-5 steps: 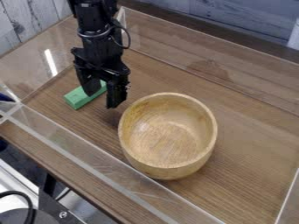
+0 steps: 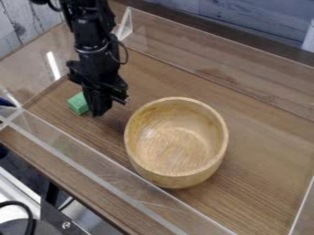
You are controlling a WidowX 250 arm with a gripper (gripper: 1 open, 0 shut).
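My black gripper (image 2: 97, 110) is low over the wooden table at the left middle, its tip right beside a small green object (image 2: 77, 103), which is partly hidden behind it. The gripper looks shut; whether anything is between its fingers is too small to tell. A large tan bowl (image 2: 175, 138) stands to the right of the gripper, apart from it.
The wooden table (image 2: 233, 64) is clear behind and to the right of the bowl. Transparent walls or rails run along the lower left and the upper left edges.
The arm has shifted slightly left and its pose has changed. The green object is more hidden behind the gripper.
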